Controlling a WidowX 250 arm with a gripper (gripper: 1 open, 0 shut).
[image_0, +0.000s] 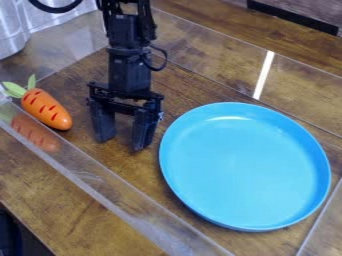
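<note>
My black gripper (124, 112) hangs low over the wooden tabletop, its fingers reaching down close to the wood between a toy carrot (44, 108) and a blue plate (245, 163). The carrot, orange with pale green leaves, lies to the gripper's left. The plate lies to its right. The two fingers appear spread apart, with nothing visible between them.
A clear plastic barrier (80, 172) runs diagonally across the lower left. A white object (11, 25) sits at the top left. A white strip (263, 75) of glare shows behind the plate. The back of the table is mostly clear.
</note>
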